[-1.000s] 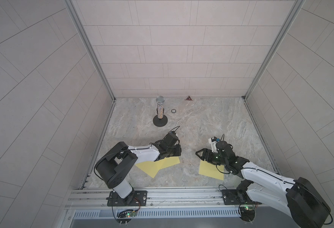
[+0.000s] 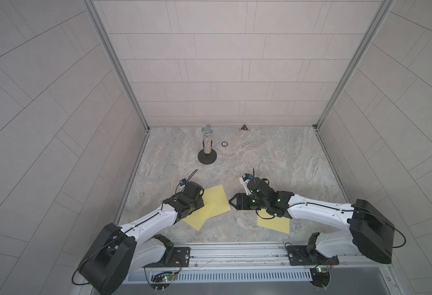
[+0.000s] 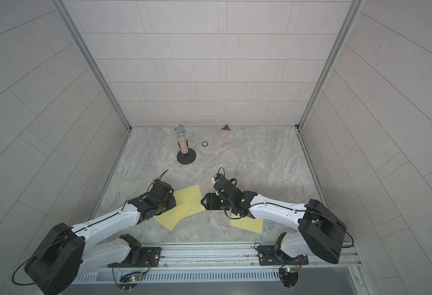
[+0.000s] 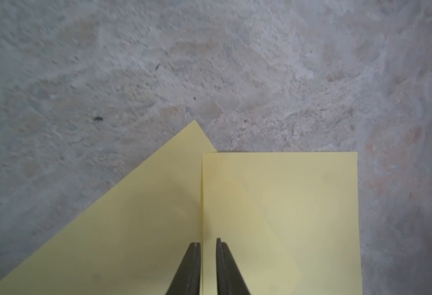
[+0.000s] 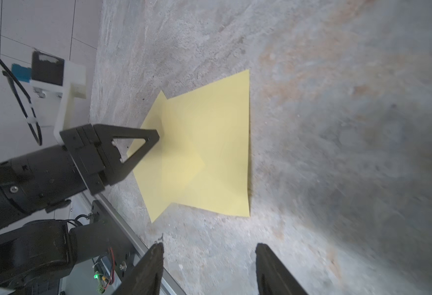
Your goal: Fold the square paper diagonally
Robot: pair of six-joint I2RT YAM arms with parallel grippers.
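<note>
Two square yellow sheets overlap on the table at left centre. The upper sheet (image 4: 319, 206) lies askew over the lower sheet (image 4: 142, 226), whose outline shows faintly through it. Narrowly parted, the fingers of my left gripper appear over the upper sheet's left edge; how high they are above it cannot be told. In the right wrist view the left gripper's finger (image 5: 144, 140) also shows over the sheets. My right gripper is partly open with nothing between its fingers, to the right of the pair. A third yellow sheet (image 2: 277, 224) lies partly hidden beneath the right arm.
Behind the sheets stands a microphone-shaped object (image 2: 207, 147) on a black base. A small round item (image 2: 224, 144) and a small dark triangle (image 2: 244, 127) lie farther back. The table's right half behind the arm is clear.
My left gripper has moved left, uncovering more of the upper sheet. The right gripper has swung left and away from the third sheet, to beside the overlapping pair.
</note>
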